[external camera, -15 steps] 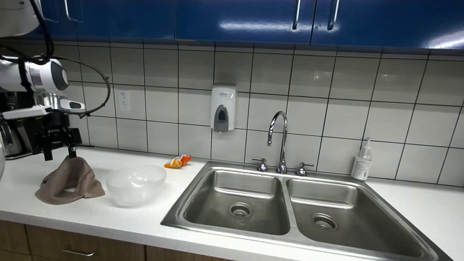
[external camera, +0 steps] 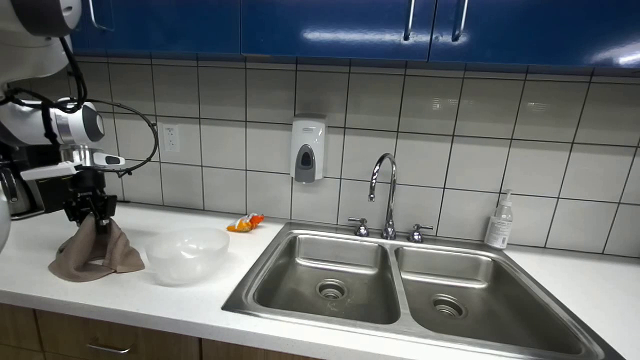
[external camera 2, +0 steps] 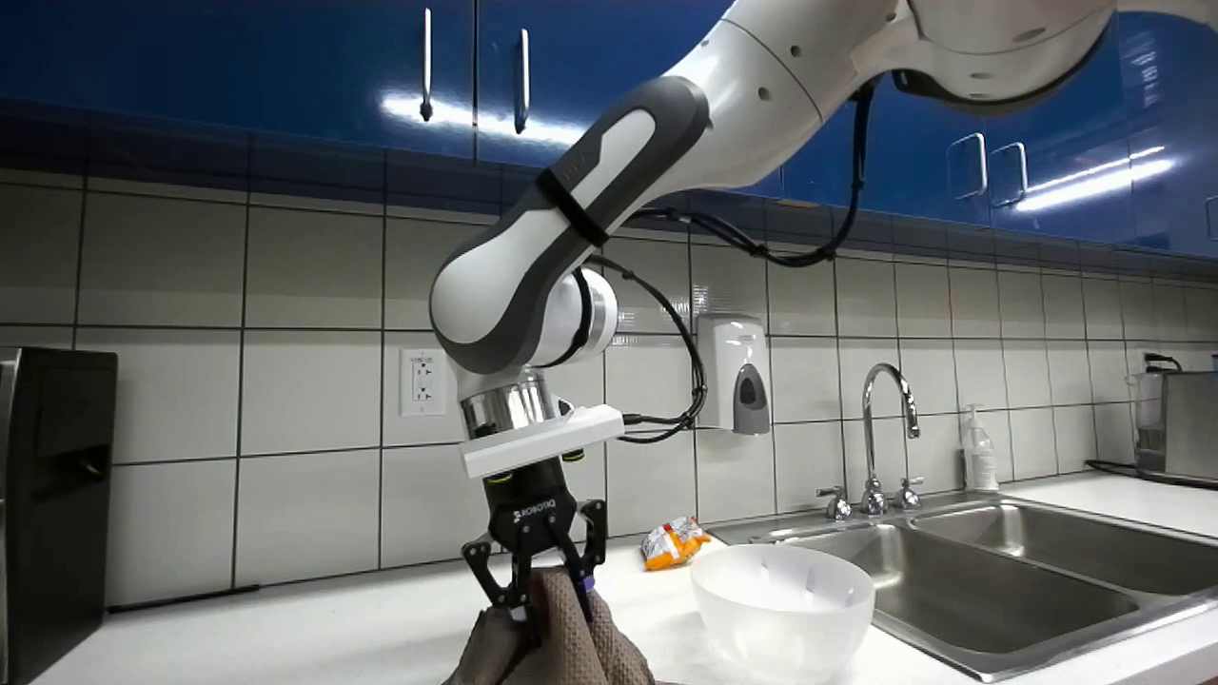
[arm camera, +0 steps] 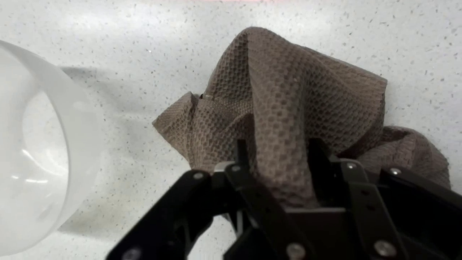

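A brown, waffle-textured cloth (external camera: 96,258) lies bunched on the white counter, its middle raised in a fold. My gripper points down over it, fingers part open, one finger on each side of that fold. In the wrist view the cloth (arm camera: 277,99) runs up between the fingers, and I cannot make out firm contact on both sides. The second exterior view has the gripper (external camera 2: 557,599) straddling the top of the cloth (external camera 2: 559,639), whose lower part is cut off by the frame.
Close to the cloth's right stands a translucent white bowl (external camera: 187,255). Behind it lies an orange snack bag (external camera: 245,222) near the wall. A double steel sink (external camera: 396,282) takes up the counter farther right. A dark coffee machine (external camera 2: 57,502) stands to the left.
The gripper has moved right and down onto the raised fold, and its fingers have come closer together around it. The cloth's peak looks narrower; the bowl has stayed put.
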